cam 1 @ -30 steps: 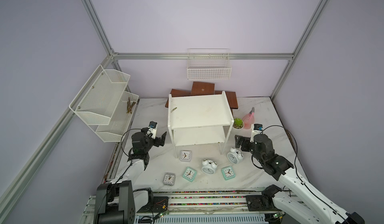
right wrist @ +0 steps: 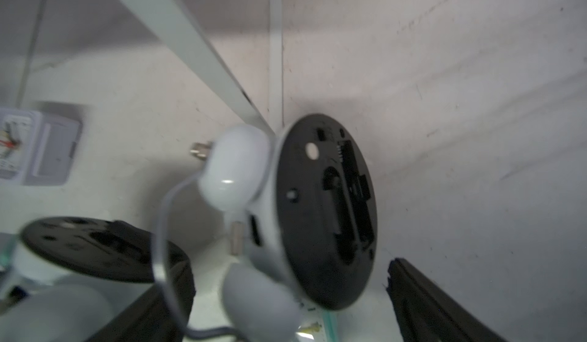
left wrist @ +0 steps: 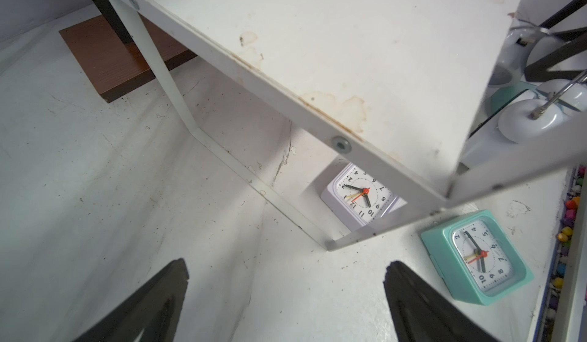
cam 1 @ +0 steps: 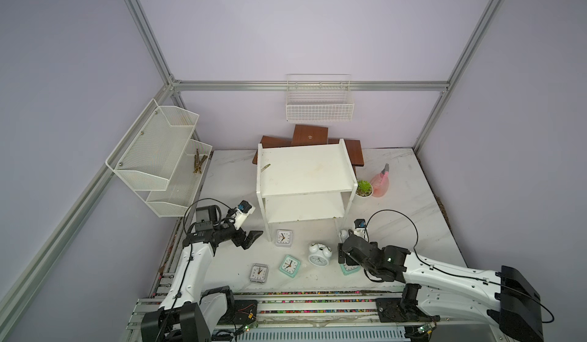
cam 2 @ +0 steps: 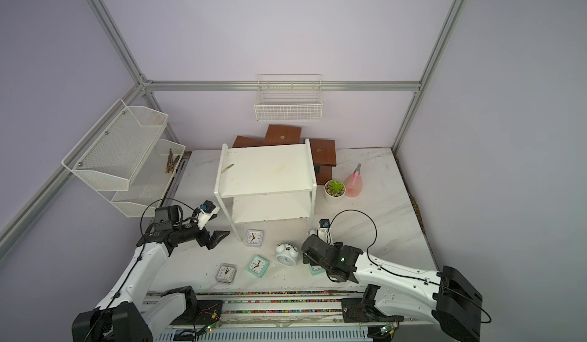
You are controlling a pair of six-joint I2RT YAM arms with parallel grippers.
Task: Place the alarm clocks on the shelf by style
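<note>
On the table stand square clocks: a pale lilac one (cam 1: 283, 238), a grey one (cam 1: 258, 273), a teal one (cam 1: 289, 265) and a second teal one (cam 1: 350, 269), half hidden by my right arm. A white twin-bell clock (cam 1: 319, 254) stands between the teal ones. Another twin-bell clock (right wrist: 327, 207), black base showing, lies between the open fingers of my right gripper in the right wrist view, by the shelf's leg; contact cannot be told. My left gripper is open and empty, left of the white shelf (cam 1: 302, 169). Both shelf boards look bare of clocks.
Right of the shelf are a potted succulent (cam 1: 363, 188) and a pink spray bottle (cam 1: 379, 183). Brown wooden boards (cam 1: 310, 135) stand behind it. A white mesh rack (cam 1: 156, 152) hangs at the left. Clear table lies to the far right.
My right gripper has come down and leftward over the right twin-bell clock, now covering it and part of the teal clock. My left gripper has shifted slightly right and toward the front.
</note>
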